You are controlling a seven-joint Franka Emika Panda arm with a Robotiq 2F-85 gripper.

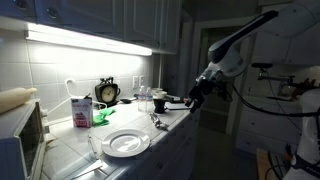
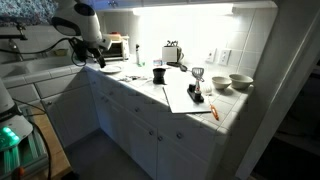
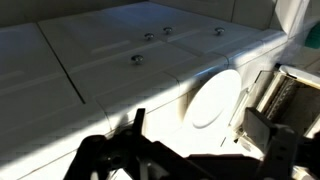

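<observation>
My gripper is open, and nothing shows between its dark fingers in the wrist view. It hangs in the air in front of the counter, to the right in the first exterior view, where the gripper is small and dark. A white plate lies on the near part of the counter. In the wrist view that plate appears beyond the fingers, apart from them. A black pot stands farther along the counter, by a flat board.
Two bowls and a utensil stand occupy the far counter end. A box, a green cloth and a clock stand along the wall. A toaster oven bounds the near end. Open floor lies before the cabinets.
</observation>
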